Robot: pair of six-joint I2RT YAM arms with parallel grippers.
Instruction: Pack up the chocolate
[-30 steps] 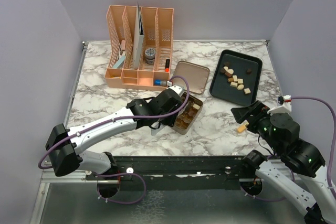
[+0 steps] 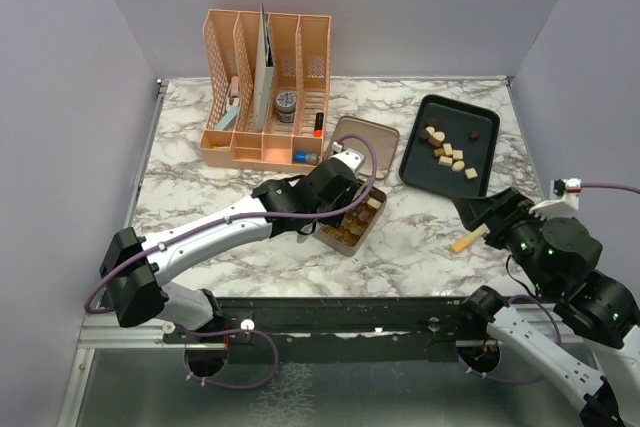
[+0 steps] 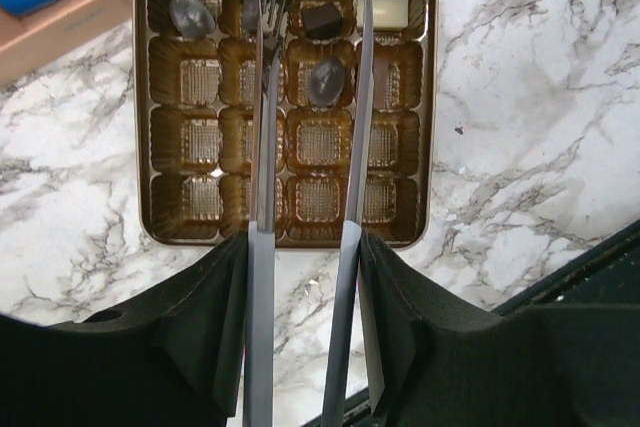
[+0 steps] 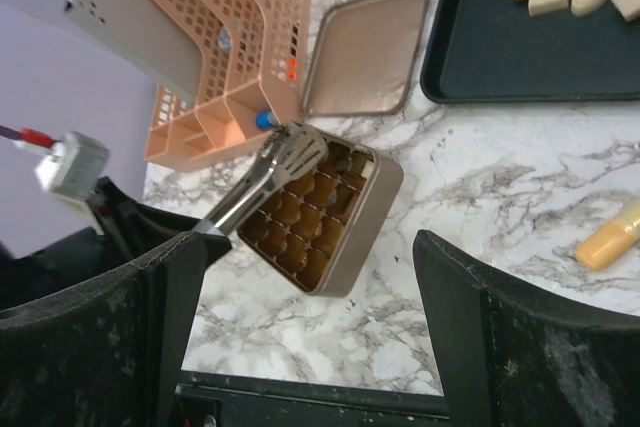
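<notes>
My left gripper is shut on metal tongs (image 3: 262,127), tips apart over the chocolate box (image 3: 185,217). Its top rows hold several pieces, among them a dark chocolate (image 3: 322,20), a white one (image 3: 387,12) and a grey lump (image 3: 325,80); the tongs partly hide some cells. My right gripper stands open at the table's right, above the front. More chocolates (image 4: 550,2) lie on the black tray (image 4: 510,72) at the back right.
A peach organiser (image 2: 250,157) stands at the back left. The box lid (image 2: 375,132) lies behind the box. A yellow object (image 4: 605,242) lies right front. The front left table is clear.
My left arm has moved slightly right and upward in the top view with the tongs. The right arm has shifted up and slightly right.
</notes>
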